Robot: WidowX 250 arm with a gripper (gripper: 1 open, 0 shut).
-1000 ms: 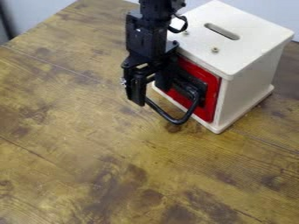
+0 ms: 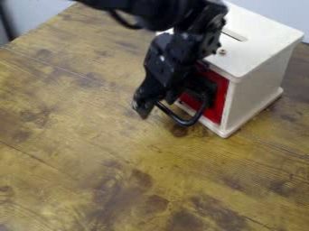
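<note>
A white wooden box (image 2: 251,95) with a red front panel (image 2: 211,105) and a slot in its top stands at the right. My black gripper (image 2: 148,100) hangs low in front of the panel, at its left, with the arm covering much of the box's front. A black bar handle (image 2: 185,121) shows below the gripper, near the floor. Whether the fingers are apart or together, or hold anything, I cannot tell.
Bare wooden surface (image 2: 85,162) spreads across the left and front. A pale wall or edge shows at the top left corner.
The arm has come forward and lower, now hiding more of the box's front and top. The gripper has shifted slightly right and stays low beside the handle.
</note>
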